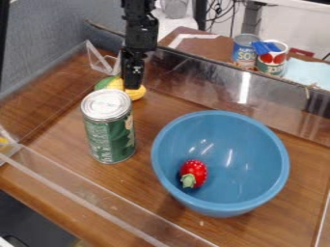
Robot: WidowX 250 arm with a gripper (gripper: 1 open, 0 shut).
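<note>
My black gripper (pixel 133 75) hangs at the upper left, just above a yellow-and-green object (pixel 127 91), maybe a toy vegetable, which lies on the wooden table behind a green can (pixel 108 134). Whether the gripper is open or shut is hard to tell. A blue bowl (pixel 253 180) stands at the front right with a red toy strawberry (pixel 192 176) inside it.
Clear walls edge the wooden surface (pixel 65 154). Behind the rear wall stand two cans, one silver-blue (pixel 245 53) and one red (pixel 269 61). Bare wood lies left of the green can and between it and the bowl.
</note>
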